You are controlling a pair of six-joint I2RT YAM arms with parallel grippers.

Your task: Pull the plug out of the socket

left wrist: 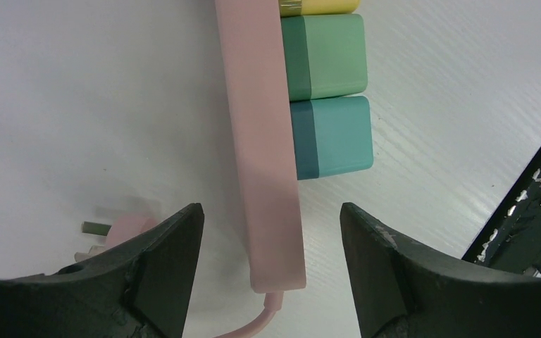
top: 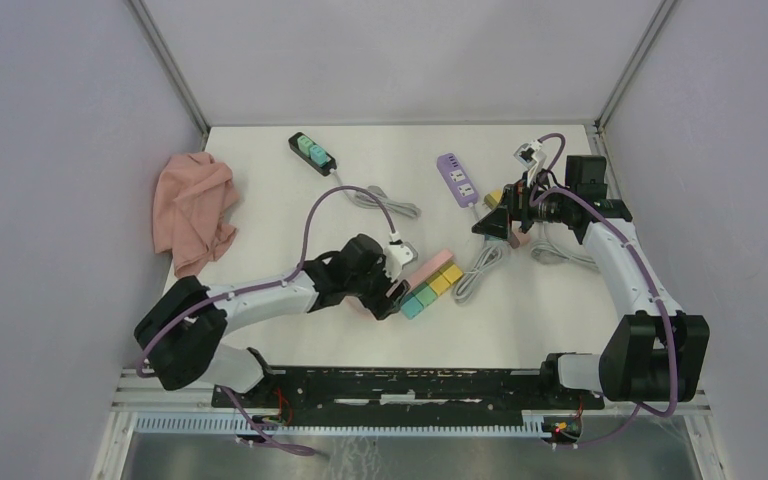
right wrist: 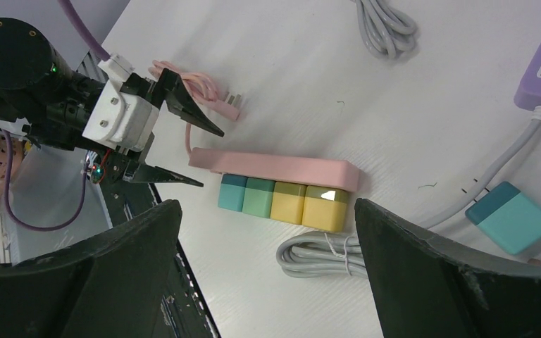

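A pink power strip [left wrist: 264, 141] lies on the table with a row of plugs along its side: a teal plug [left wrist: 338, 137], a green plug [left wrist: 334, 56] and two yellow plugs [right wrist: 310, 205]. My left gripper hovers at the strip's cord end, its fingers part open to either side with a gap from it and nothing held. From the right wrist view, the left gripper's tips [right wrist: 213, 129] point toward the teal end. Over to the right, my right gripper stands open and empty above the table, the strip visible beyond its fingers.
A purple power strip [top: 457, 180] lies at the back with a loose teal plug [right wrist: 511, 217] nearby. The black strip [top: 312, 154] with two plugs sits at the back left. Coiled grey cables [top: 482, 270] and a pink cloth [top: 195, 213] also occupy the table.
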